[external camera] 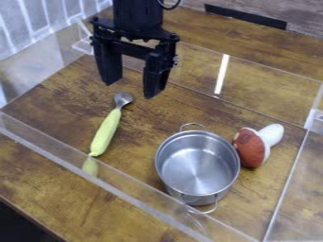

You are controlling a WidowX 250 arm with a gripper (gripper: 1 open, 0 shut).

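Note:
My black gripper (132, 71) hangs over the upper middle of the wooden surface, open, with its two fingers spread wide and nothing between them. Below it to the left lies a pale yellow-green corn cob (104, 133) with a small metal spoon-like end (123, 99) at its top; whether that is a separate piece is unclear. A steel pot (195, 165) with wire handles stands at the lower right. Right of the pot lies a mushroom-like toy (252, 148) with a red-brown cap and white stem.
Clear plastic walls (284, 90) edge the work area on several sides. The wooden surface is free in the centre, between the corn and the pot, and at the upper right. A white slatted object (120, 14) is at the top left.

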